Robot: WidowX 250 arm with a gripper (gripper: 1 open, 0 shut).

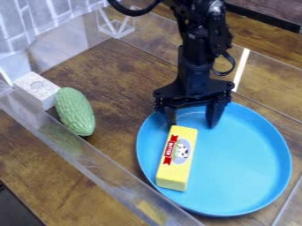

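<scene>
My black gripper (192,109) hangs low over the back part of a blue plate (245,175), its dark fingers spread to either side. A yellow butter box (176,166) with a red label lies on the plate just in front of it. Nothing sits between the fingers.
A green corn-like vegetable (74,110) and a white block (37,89) lie at the left on the wooden table (124,66). A clear plastic edge runs along the lower left. The upper left of the table is free.
</scene>
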